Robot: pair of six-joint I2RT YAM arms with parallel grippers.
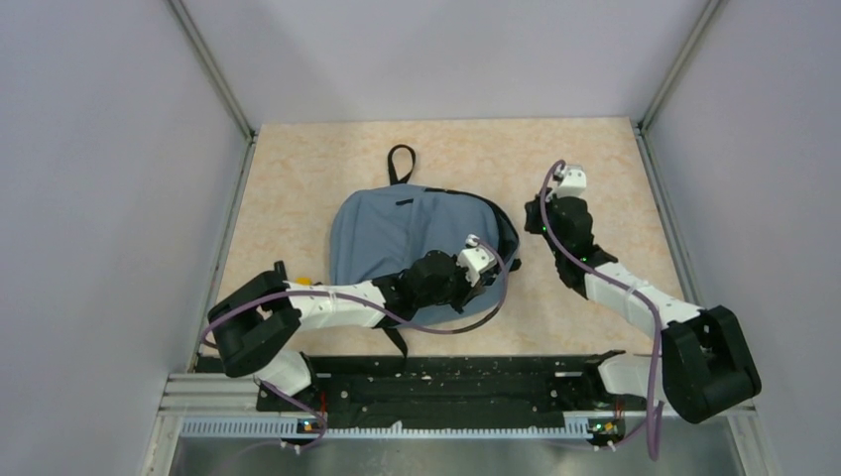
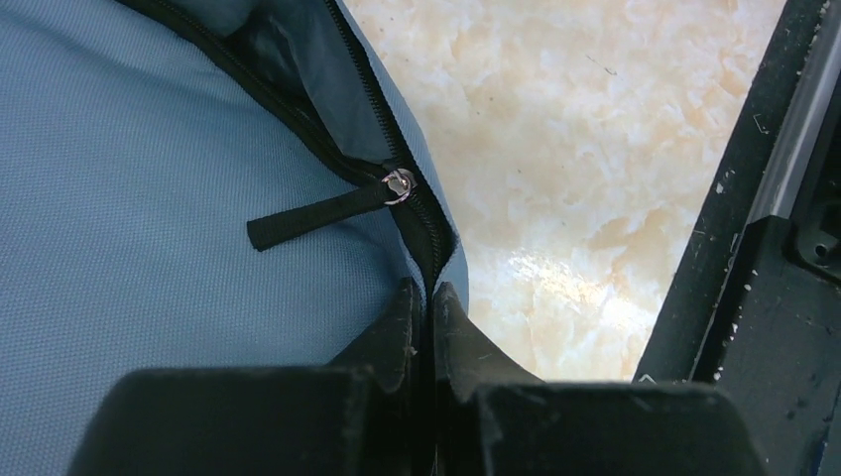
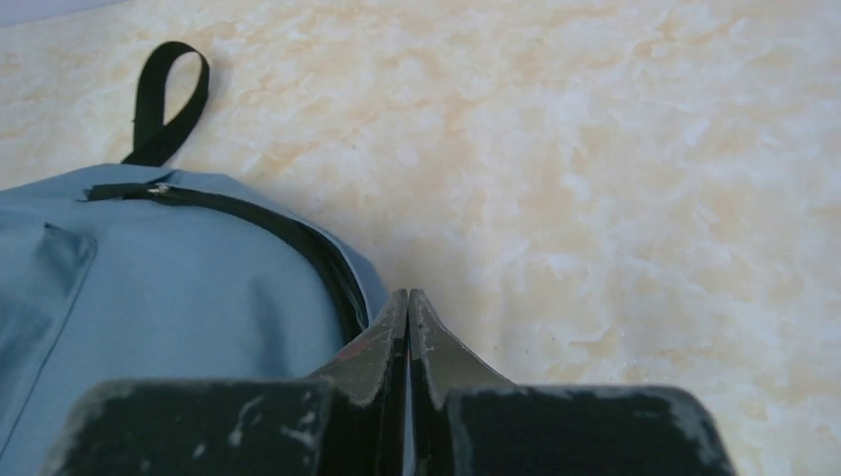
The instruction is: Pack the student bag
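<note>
The blue-grey student bag (image 1: 382, 233) lies flat on the table, its black zipper edge gaping along the upper right side. In the left wrist view the black zipper pull tab (image 2: 315, 216) lies loose across the bag, hanging from a metal slider ring (image 2: 399, 184). Just below the slider, my left gripper is shut on the bag's edge. My right gripper is shut with nothing between its fingers, and stands off the bag's right side in the top view (image 1: 530, 218). The bag's lower part is partly hidden under the left arm.
A black loop strap (image 1: 402, 164) sticks out from the bag's top, and another strap (image 1: 396, 340) hangs below it. Bare tabletop (image 1: 555, 144) spreads behind and right of the bag. Grey walls border the table.
</note>
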